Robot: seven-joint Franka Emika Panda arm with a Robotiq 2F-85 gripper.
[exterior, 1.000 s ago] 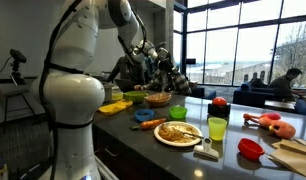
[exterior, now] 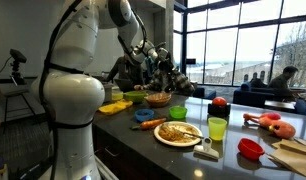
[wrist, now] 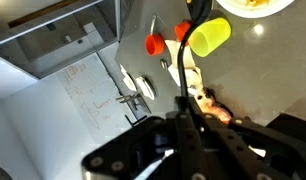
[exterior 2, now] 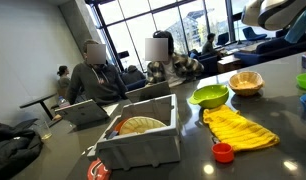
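In the wrist view my gripper is shut on a long, thin dark object [wrist: 187, 60], which reaches from the fingers toward the top edge. What it is cannot be made out. In exterior view 1 the white arm [exterior: 78, 95] arches over the counter, with the gripper held up above the far side. A white plate of food [exterior: 177, 133] lies below on the counter, well clear of it. Near the plate stand a yellow-green cup [exterior: 217, 128] and a small red bowl [exterior: 250, 149].
Behind the plate are a green bowl [exterior: 191, 112] and a blue bowl [exterior: 144, 115]. A brown basket [exterior: 158, 100] stands farther back. Exterior view 2 shows a grey bin [exterior 2: 140, 135], a yellow cloth [exterior 2: 238, 130] and a red cup [exterior 2: 222, 153]. Dark counter lies around them, with bowls and a basket on it.
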